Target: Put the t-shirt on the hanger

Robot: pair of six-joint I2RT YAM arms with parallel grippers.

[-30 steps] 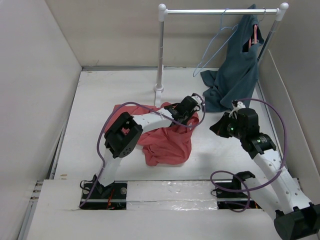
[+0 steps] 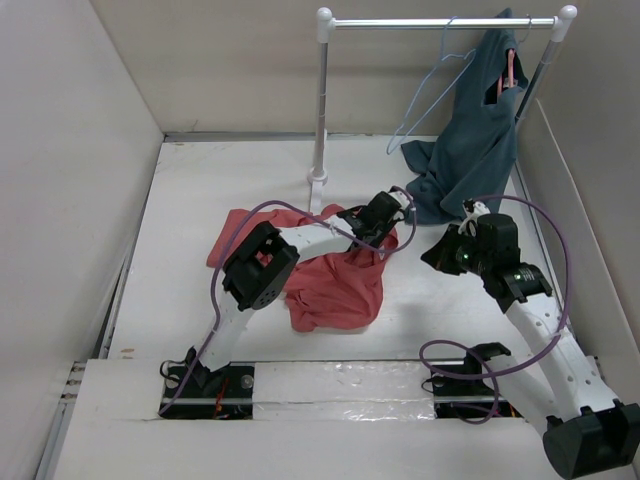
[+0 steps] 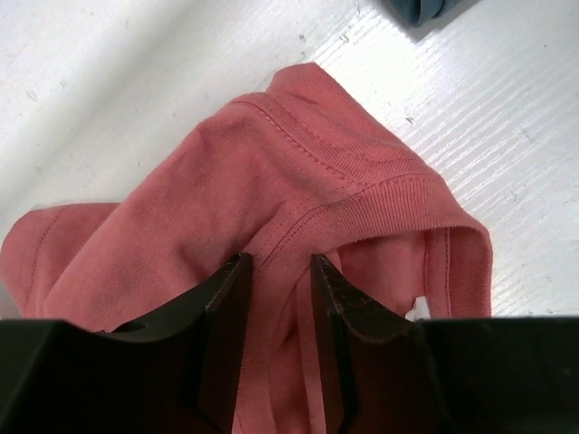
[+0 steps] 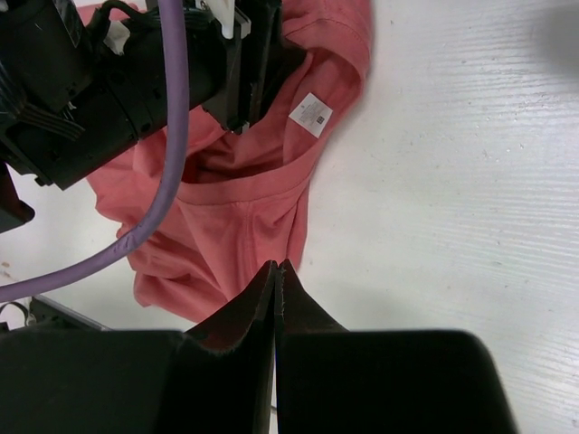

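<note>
A red t-shirt [image 2: 330, 290] lies crumpled on the white table; in the left wrist view its collar and seams [image 3: 344, 181] fill the middle. My left gripper [image 2: 385, 220] is down on the shirt's upper right part, open, its fingertips [image 3: 235, 280] at the fabric. My right gripper [image 2: 436, 258] is shut, held right of the shirt with nothing visible between its fingers. An empty light blue hanger [image 2: 420, 100] hangs from the rail.
A white rack [image 2: 440, 22] stands at the back, its left post [image 2: 321, 120] behind the shirt. A teal garment [image 2: 470, 140] hangs at the right and reaches the table. The table [image 2: 175, 220] is clear at left.
My left arm has shifted very slightly over the shirt since a second ago. The right arm looks unchanged.
</note>
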